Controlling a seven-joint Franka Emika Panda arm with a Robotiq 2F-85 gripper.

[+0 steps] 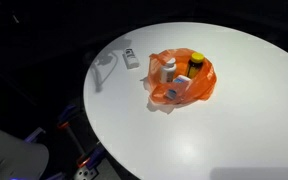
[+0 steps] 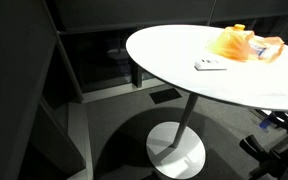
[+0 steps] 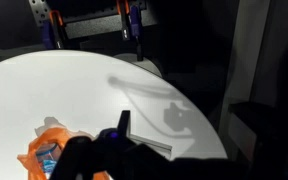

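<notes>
An orange plastic bag lies spread open on the round white table, holding a white bottle, a dark bottle with a yellow cap and a pale blue-white item. Apart from the bag lies a small white object with dark marks; exterior view 2 also shows this white object. In the wrist view my gripper is a dark silhouette at the bottom, covering part of the white object and bag. Whether the gripper is open or shut and anything between its fingers are too dark to make out.
Behind the table's edge in the wrist view is a dark mount with orange and blue parts. Much of the tabletop is bare. A pedestal with a round white base supports the table, with dark floor around it.
</notes>
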